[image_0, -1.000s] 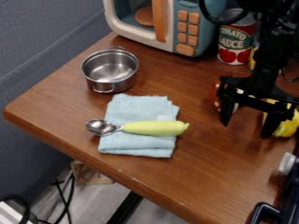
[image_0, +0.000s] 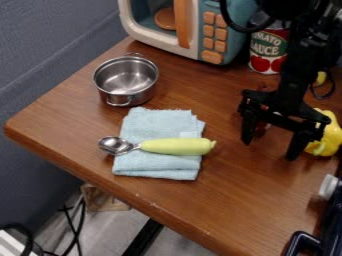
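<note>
The black gripper (image_0: 271, 137) hangs low over the right side of the wooden table, its two fingers apart. A small red object shows behind and between the fingers; whether they touch it is unclear. A yellow object (image_0: 325, 142) lies just right of the gripper, partly hidden by it.
A steel pot (image_0: 126, 75) sits at the left. An ice-cream scoop (image_0: 174, 146) rests on a folded blue cloth (image_0: 154, 172). A toy microwave (image_0: 214, 35) and tomato sauce can (image_0: 267, 55) stand at the back. Dark equipment occupies the front right.
The gripper has shifted left and slightly downward over the past second, now covering more of the red object. The cloth, scoop and pot look unchanged.
</note>
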